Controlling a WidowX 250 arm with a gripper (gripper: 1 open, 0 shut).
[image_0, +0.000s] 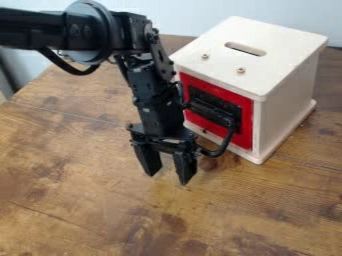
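Observation:
My black gripper points down over the wooden table in front of the box, its two fingers apart with nothing seen between them. Behind it stands a pale wooden box with a slot and two small knobs on top. Its front has a red panel bearing a black fitting with a looped handle, partly hidden by the arm.
The wooden table is clear in the foreground and to the left. A white wall is behind the table at the upper left.

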